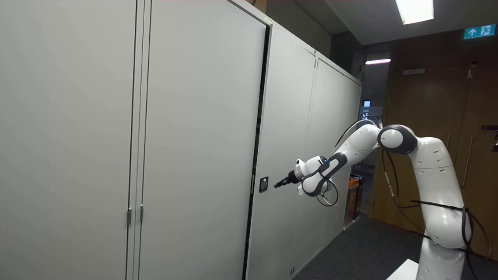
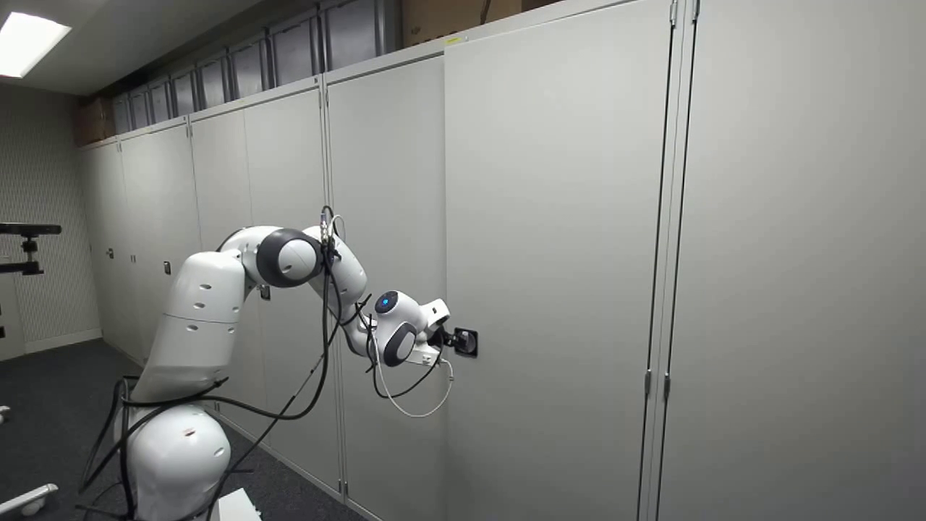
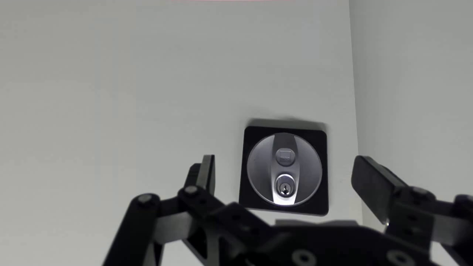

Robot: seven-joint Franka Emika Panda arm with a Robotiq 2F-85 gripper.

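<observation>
A round silver lock handle [image 3: 308,170] with a keyhole sits in a square black plate on a grey cabinet door [image 3: 133,88]. In the wrist view my gripper is open, one finger to the left of the plate and one to the right, with nothing held. From exterior view 1, the gripper [image 1: 276,186] points at the lock [image 1: 263,184] with a small gap between them. The second exterior view shows the gripper in front of the lock plate [image 2: 469,342], partly covering it. That door [image 1: 284,116] stands slightly ajar, a dark gap along its edge.
Tall closed cabinet doors [image 1: 196,140] line the wall on both sides. A white surface [image 1: 405,270] lies by the arm's base. Cables [image 2: 286,415] hang loosely from the arm. Orange-topped bins [image 1: 351,196] stand at the far end, and the dark floor between looks clear.
</observation>
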